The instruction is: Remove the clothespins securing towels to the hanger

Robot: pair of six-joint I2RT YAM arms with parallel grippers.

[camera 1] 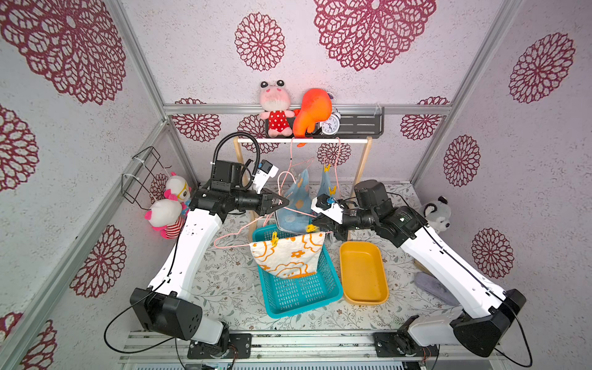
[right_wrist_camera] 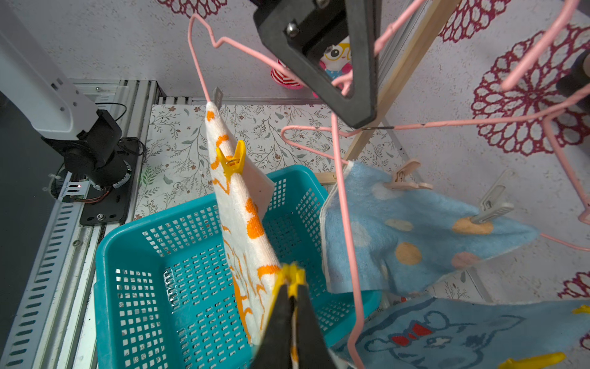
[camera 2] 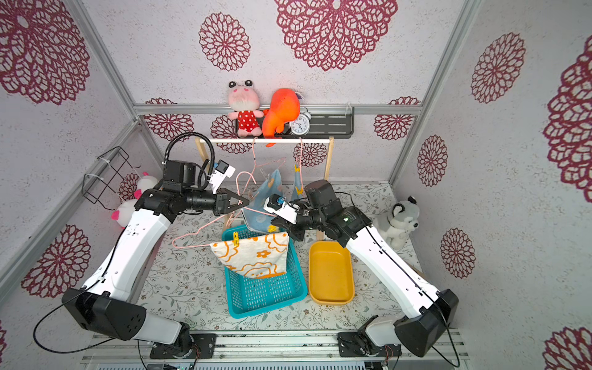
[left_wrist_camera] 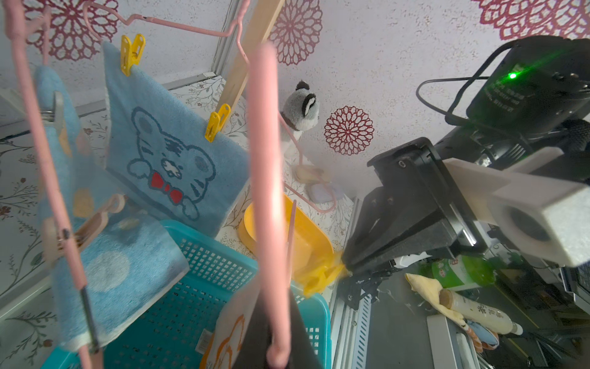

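A white towel with orange patterns [camera 1: 289, 256] hangs from a pink hanger [camera 1: 231, 246] above the teal basket. My left gripper [camera 1: 283, 202] is shut on the hanger's thin wire, which runs up close in the left wrist view. One yellow clothespin [right_wrist_camera: 232, 158] clips the towel's top edge. Nearer the towel's right end is another yellow clothespin [right_wrist_camera: 293, 274], and my right gripper is shut on it. That pin shows at the fingertips, though blurred; its grip on the cloth is partly hidden. A grey clip [right_wrist_camera: 218, 97] sits at the towel's far corner.
The teal basket [camera 1: 266, 296] lies below the towel, beside an empty yellow tray [camera 1: 363, 274]. Behind, blue towels [left_wrist_camera: 172, 141] hang from other pink hangers with yellow clothespins [left_wrist_camera: 217, 123] and beige ones [right_wrist_camera: 405, 177]. A rack with a white bar [camera 1: 308, 140] stands at the back.
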